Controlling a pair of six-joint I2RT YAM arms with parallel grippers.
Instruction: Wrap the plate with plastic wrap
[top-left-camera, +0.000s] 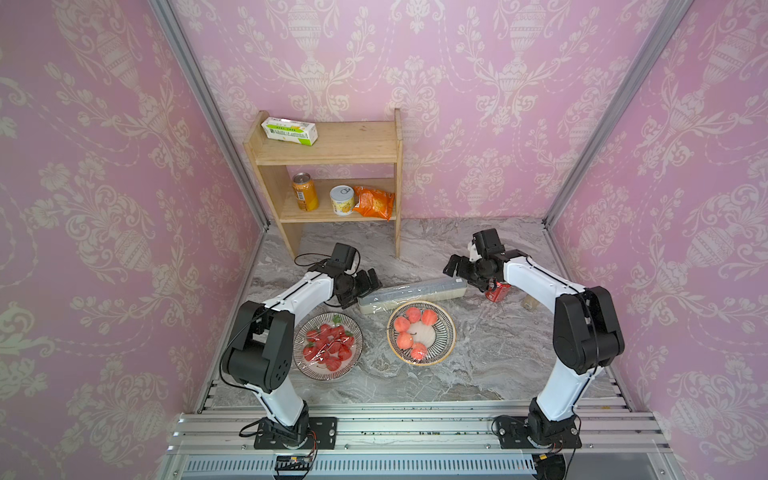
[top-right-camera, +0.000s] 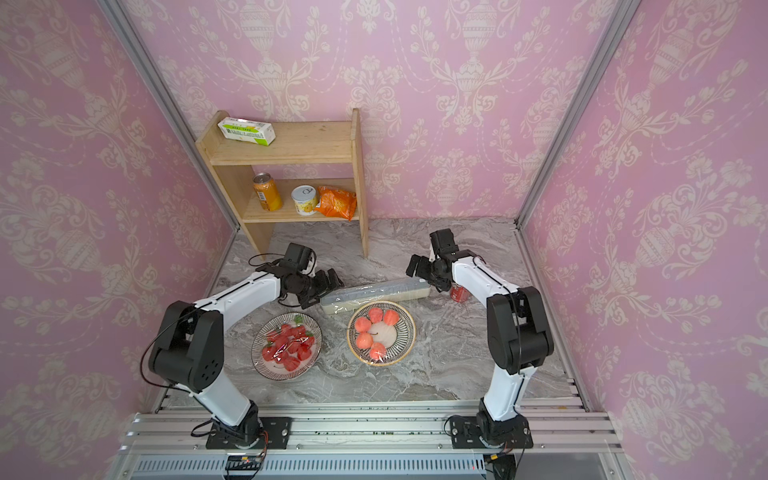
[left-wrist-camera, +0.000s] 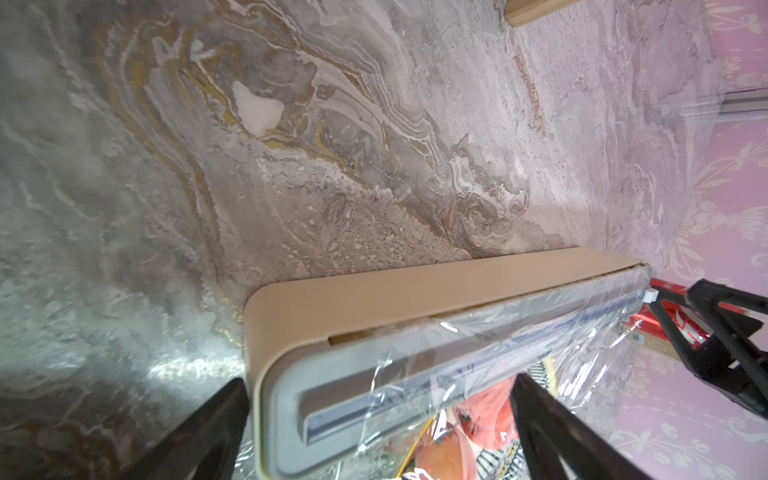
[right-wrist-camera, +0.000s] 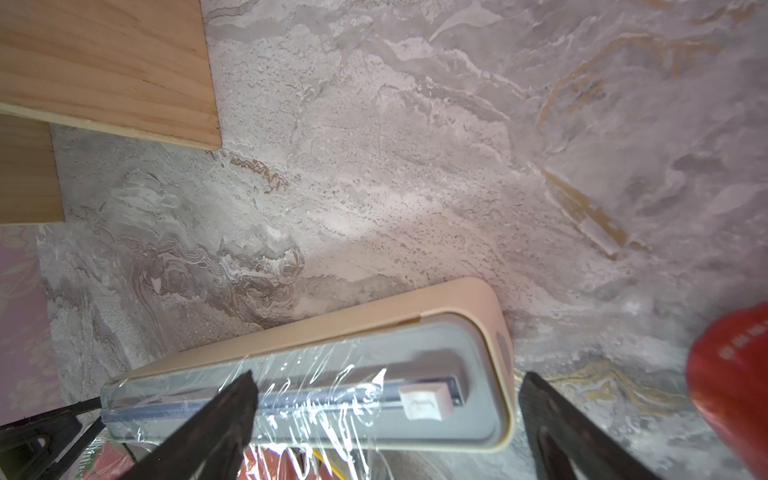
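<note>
A long grey and cream wrap dispenser (top-left-camera: 412, 294) lies behind a round patterned plate (top-left-camera: 445, 341) that carries several pink-orange fruits (top-left-camera: 429, 317). Clear film (left-wrist-camera: 448, 376) stretches from the dispenser over part of that plate. At the dispenser's left end, my left gripper (top-left-camera: 369, 289) stands open; its blurred fingers (left-wrist-camera: 192, 440) flank that end in the left wrist view. My right gripper (top-left-camera: 462, 277) is open at the other end, its fingers (right-wrist-camera: 572, 440) apart over the dispenser's white slider (right-wrist-camera: 425, 401). Whether either gripper touches the dispenser, I cannot tell.
A second plate (top-left-camera: 297, 352) of strawberries (top-left-camera: 332, 344), covered in shiny film, sits front left. Behind stands a wooden shelf (top-left-camera: 352, 132) with packages. A red object (top-left-camera: 497, 292) lies by the right gripper. The counter's front right is clear.
</note>
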